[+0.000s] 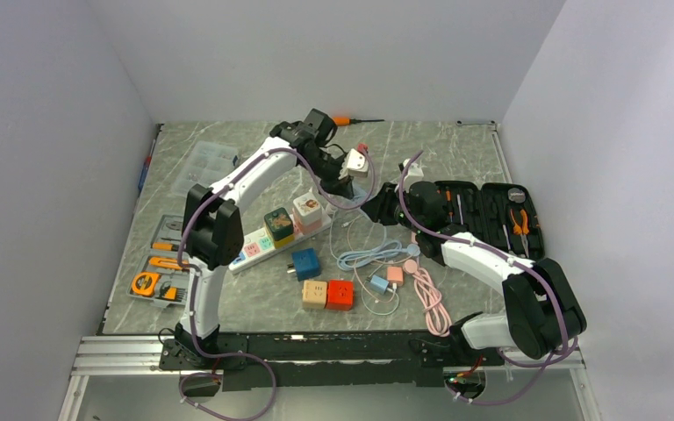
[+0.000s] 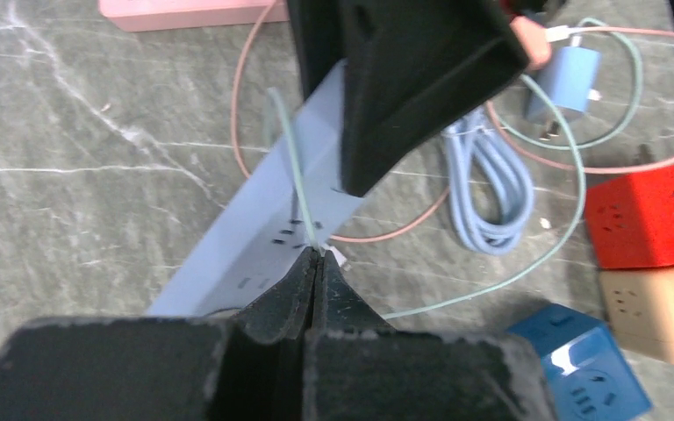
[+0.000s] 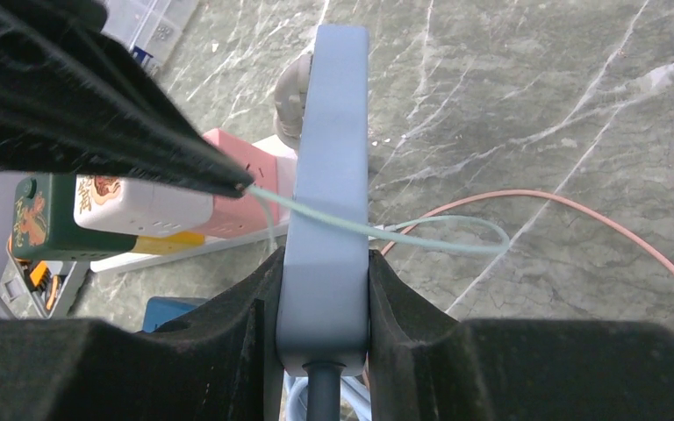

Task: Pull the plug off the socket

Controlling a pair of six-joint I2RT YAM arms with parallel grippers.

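My right gripper is shut on a long light-blue socket bar (image 3: 330, 123), which fills the space between its fingers. My left gripper is shut on a thin pale-green cable (image 2: 295, 167) at its fingertips, above and beside the bar. The cable runs from those fingertips across the bar in the right wrist view and loops out over the table. In the top view the two grippers face each other near the middle of the table, partly hiding the bar. Whether a plug sits in the bar is unclear.
A white strip (image 1: 254, 250) with cube adapters lies left of centre. Blue (image 1: 305, 264), tan (image 1: 314, 295) and red (image 1: 340, 295) blocks and coiled cables (image 1: 360, 260) lie in front. Tool cases flank both sides. Bare marble (image 1: 421, 140) shows at the back.
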